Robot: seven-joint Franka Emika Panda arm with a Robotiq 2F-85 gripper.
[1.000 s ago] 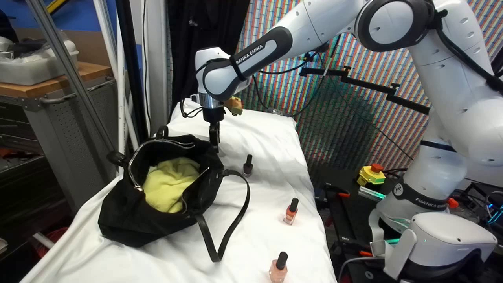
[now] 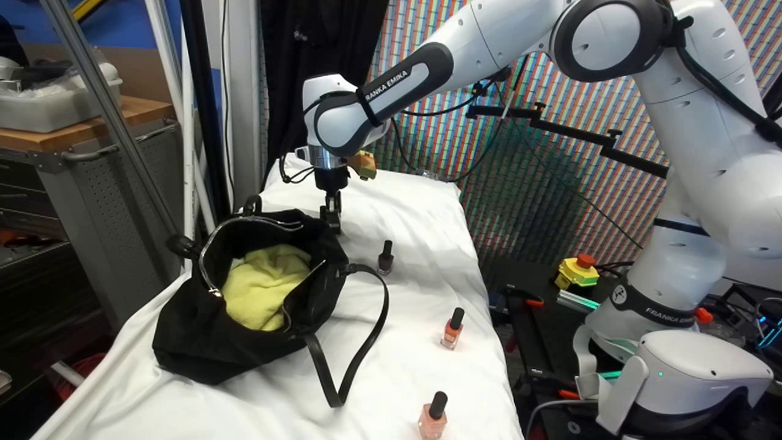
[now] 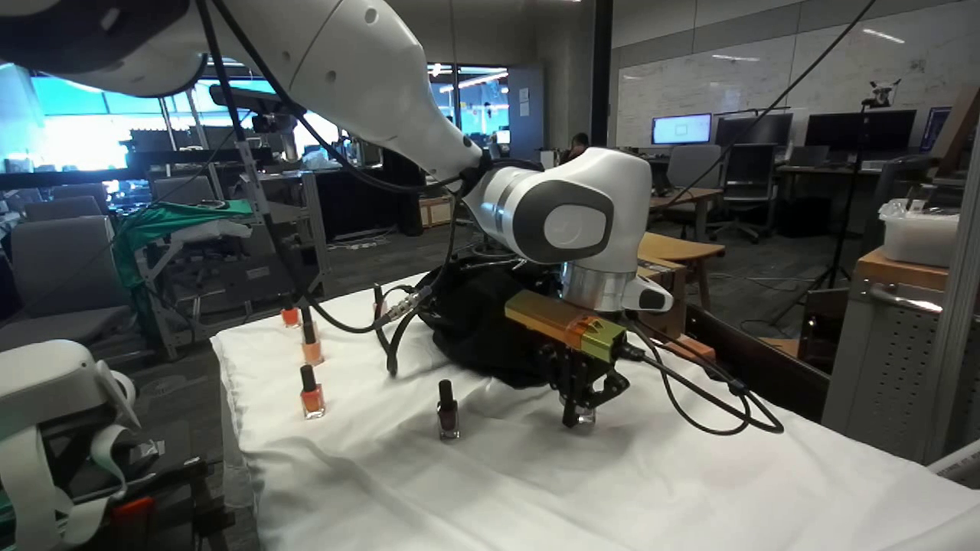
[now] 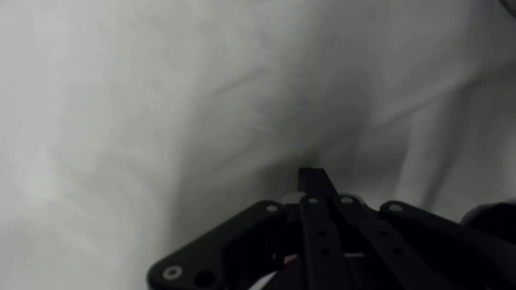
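Note:
My gripper [image 2: 332,220] points straight down at the white cloth, just behind the black bag [image 2: 198,330]. In exterior view 2, the clear base of a small bottle [image 3: 587,415] shows by the fingertips, close to the cloth; its upper part is hidden by the fingers. The wrist view is dark, with the fingers [image 4: 314,181] close together and a pale, glassy edge beside them. The fingers are shut on this bottle. A dark nail polish bottle [image 2: 385,260] stands upright nearby, with a coral bottle [image 2: 451,330] and a peach bottle [image 2: 432,418] farther off.
The bag is open, with yellow-green cloth [image 2: 267,286] inside; its strap [image 2: 370,352] loops over the table toward the bottles. Past the gripper, the far part of the white cloth [image 2: 410,198] is bare. A cable [image 3: 707,427] hangs beside the wrist.
The fingers' outline has altered slightly as the fingers moved. The arm, bag and standing bottles keep their places.

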